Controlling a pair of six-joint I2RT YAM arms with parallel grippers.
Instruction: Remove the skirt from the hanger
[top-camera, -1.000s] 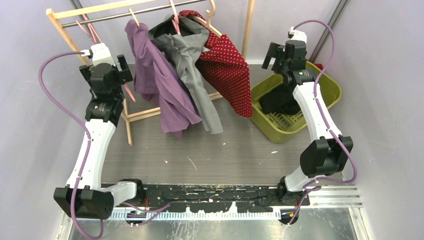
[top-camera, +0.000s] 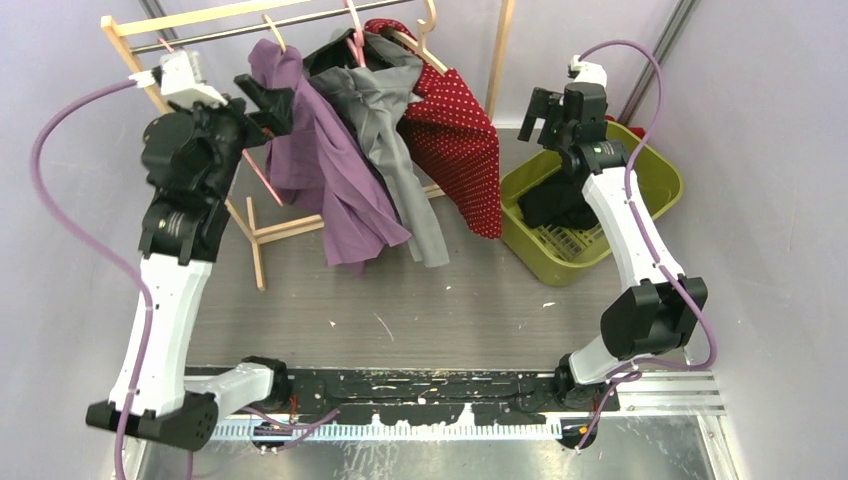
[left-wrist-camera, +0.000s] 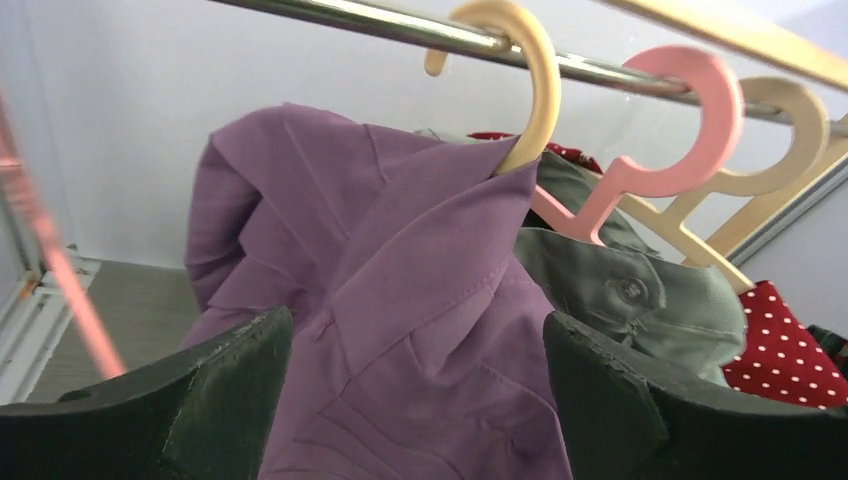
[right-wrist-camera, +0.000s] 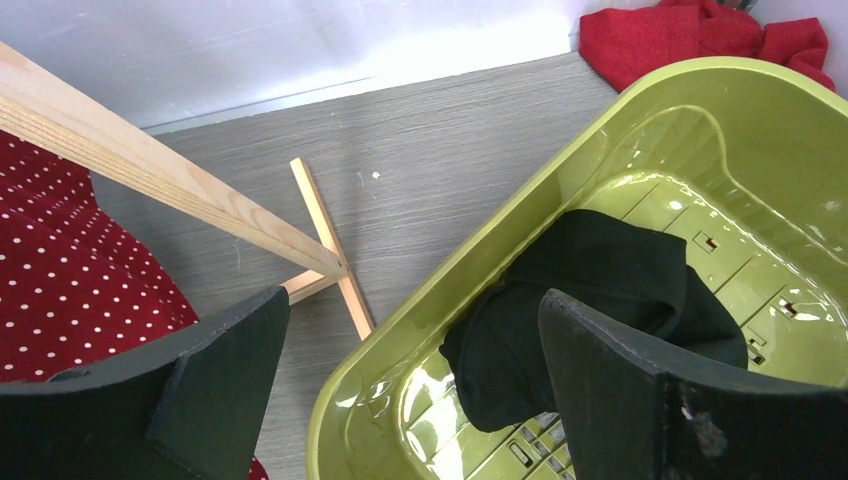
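Observation:
A purple garment (top-camera: 330, 175) hangs from a cream hanger (left-wrist-camera: 535, 80) on the metal rail; which piece is the skirt I cannot tell. Left of it in the top view is my left gripper (top-camera: 268, 106), turned toward the cloth. In the left wrist view its fingers (left-wrist-camera: 235, 385) stand wide apart with the purple cloth beyond them, and no grip on it shows. A pink hanger (left-wrist-camera: 60, 240) without clothing is blurred at the left there. My right gripper (top-camera: 540, 112) is open and empty near the green basket (right-wrist-camera: 480, 250), which holds dark cloth (right-wrist-camera: 600, 290).
Grey trousers (top-camera: 385, 110) and a red dotted garment (top-camera: 450, 140) hang further right on the wooden rack (top-camera: 497, 60). Red cloth (right-wrist-camera: 700, 35) lies behind the basket. Open floor (top-camera: 400, 320) stretches in front of the rack.
My left gripper has moved up in the top view and swung round toward the purple garment. The hanging clothes have swayed a little. The right arm has shifted only slightly.

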